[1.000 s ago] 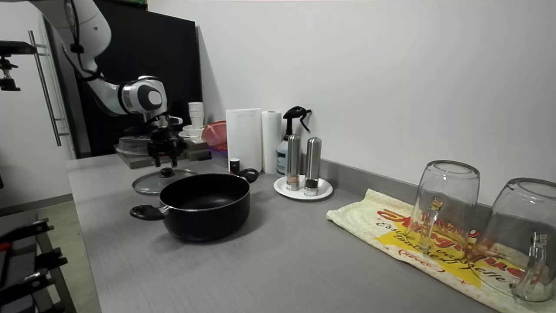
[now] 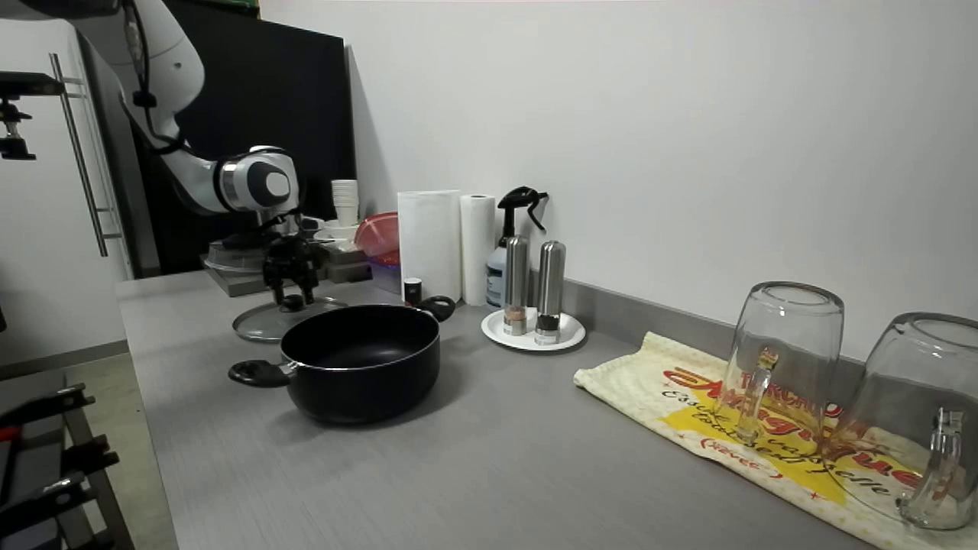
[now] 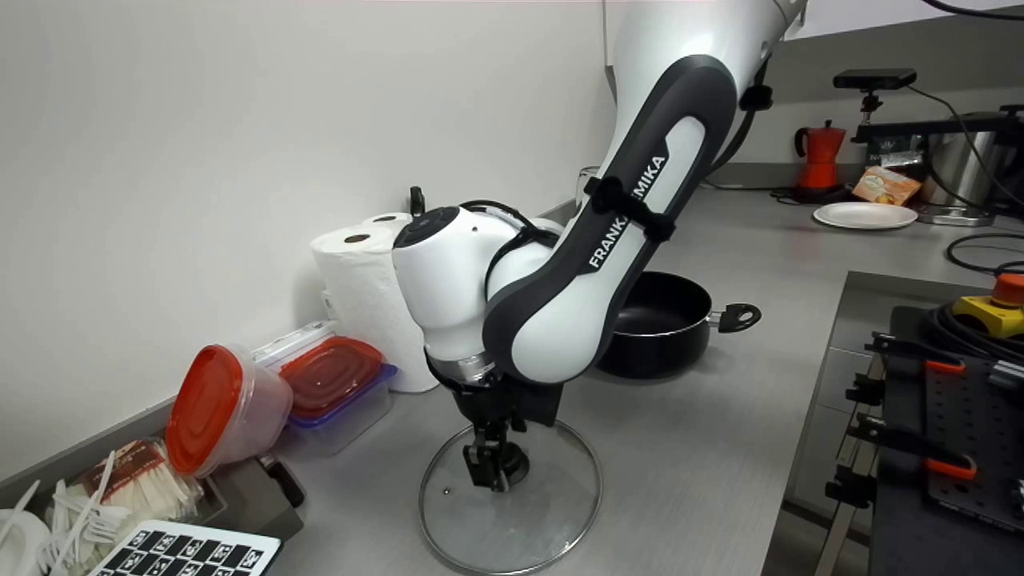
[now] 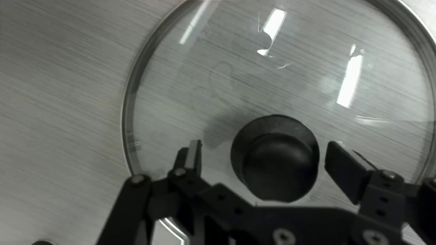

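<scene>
A round glass lid (image 4: 175,102) with a metal rim lies flat on the counter, its black knob (image 4: 280,163) facing up. My gripper is open, one finger on each side of the knob, and gaps show between the knob and both fingers in the wrist view. In exterior view 1 the gripper (image 2: 291,298) points down at the lid (image 2: 261,322). From the other side, the lid (image 3: 557,523) is seen below the gripper, which partly covers the knob (image 3: 518,465). An uncovered black pot (image 2: 362,389) stands beside the lid.
Paper towel rolls (image 2: 429,243), a spray bottle (image 2: 496,275) and a plate (image 2: 568,335) with two grinders line the wall. Plastic tubs (image 3: 331,418) stand near the lid. Glass mugs (image 2: 788,367) rest upside down on a cloth (image 2: 633,371). The front counter is clear.
My arm and gripper have come down, bringing the fingers from above the lid's knob to around it. The lid and pot have stayed where they were.
</scene>
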